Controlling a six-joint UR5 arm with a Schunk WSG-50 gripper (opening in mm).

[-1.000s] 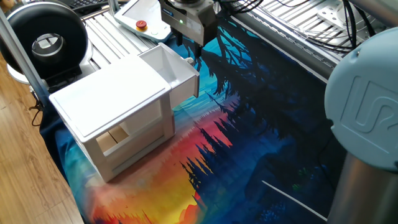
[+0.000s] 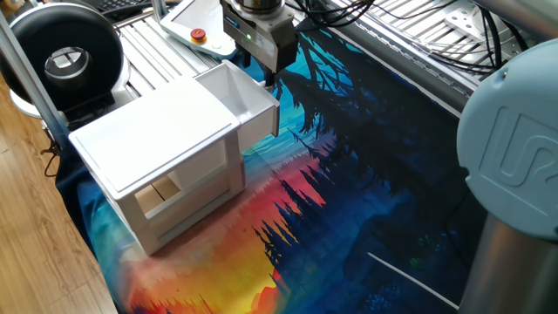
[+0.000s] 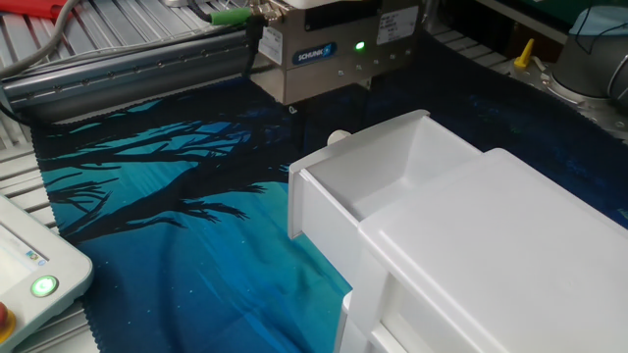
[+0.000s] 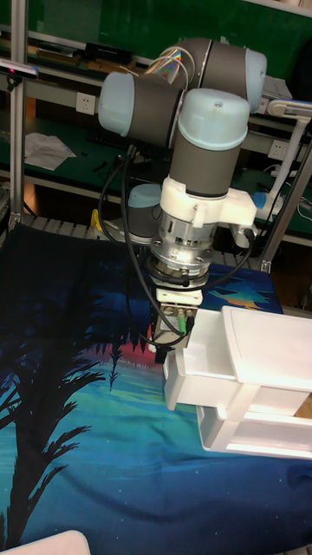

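A white drawer unit (image 2: 157, 131) stands on the printed cloth, its upper drawer (image 3: 339, 211) pulled out and empty as far as I see. On the drawer's front is a small round knob (image 3: 339, 136). My gripper (image 3: 332, 110) points down just beyond that front, at the knob's side. Its dark fingers (image 2: 269, 77) look spread apart, with no object held between them. In exterior view 1 one finger hides most of the knob. Whether a finger touches the knob, I cannot tell. From exterior view 3, the gripper body (image 4: 172, 319) is close beside the drawer's outer end.
A teach pendant with a red stop button (image 2: 199, 36) lies behind the unit. Black cables (image 4: 126, 268) hang along the arm. The printed cloth (image 2: 366, 201) is mostly bare on the side away from the unit. A metal rail (image 3: 128, 83) runs along one edge.
In exterior view 1, my gripper has shifted slightly left and lower over the second, toward the drawer's knob, which its finger now covers. The drawer unit has not moved.
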